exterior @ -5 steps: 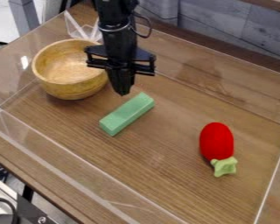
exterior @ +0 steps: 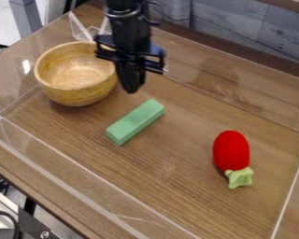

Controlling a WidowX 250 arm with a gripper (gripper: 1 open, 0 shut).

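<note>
My gripper [exterior: 130,82] hangs at the top centre of the wooden table, just right of a yellow bowl [exterior: 75,77]; it is shut, and nothing shows between its fingers. A green bar [exterior: 135,123] lies diagonally on the table a little below the gripper, apart from it. At the right lies a red oblong object [exterior: 231,150] with a light green piece [exterior: 239,176] at its lower end.
The wooden table [exterior: 152,191] is clear across the front and upper right. Cables lie at the left edge, and a rim runs along the back right.
The arm has shifted and turned slightly, its upper part moving back. The bowl and the objects on the table have not visibly moved.
</note>
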